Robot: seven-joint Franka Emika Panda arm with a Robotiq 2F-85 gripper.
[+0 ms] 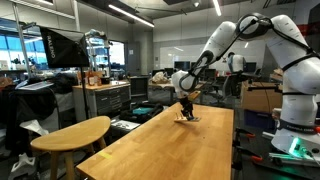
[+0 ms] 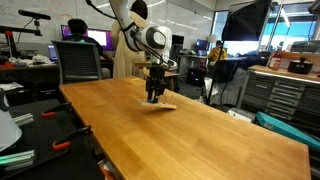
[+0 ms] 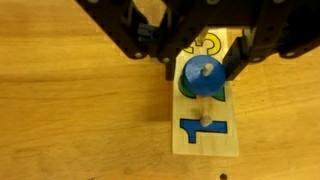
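Observation:
A narrow wooden number board [image 3: 186, 146] lies lengthwise under my gripper in the wrist view. It carries a blue 1 [image 3: 191, 127], a green shape partly covered by a round blue piece [image 3: 193, 84], and a yellow shape [image 3: 212, 43] farther up. Small pegs stick up from it. My fingers sit at the board's two long sides and appear shut on it, with the blue piece between them. From outside, the pale board [image 2: 165, 107] shows below the gripper [image 2: 153, 97], over the table. Whether it touches the tabletop, I cannot tell.
The wooden table [image 1: 150, 150] is bare in front of and beside the board. A round side table [image 1: 70, 134] stands off to the left. Behind the table are a chair [image 2: 80, 62] and drawer cabinets [image 2: 275, 95].

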